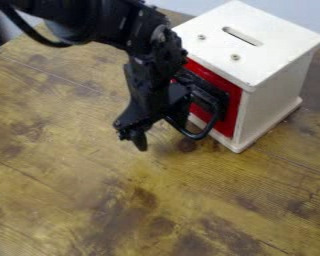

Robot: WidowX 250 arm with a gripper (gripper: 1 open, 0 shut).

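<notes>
The black gripper hangs low at the front left of a white box with a red front panel. A black U-shaped handle sits between the gripper and the red front, partly hiding it. The fingertips point down just above the wooden table; whether they are apart or closed is unclear.
The wooden table is clear to the left and in front. A pale wall or edge runs along the back behind the box.
</notes>
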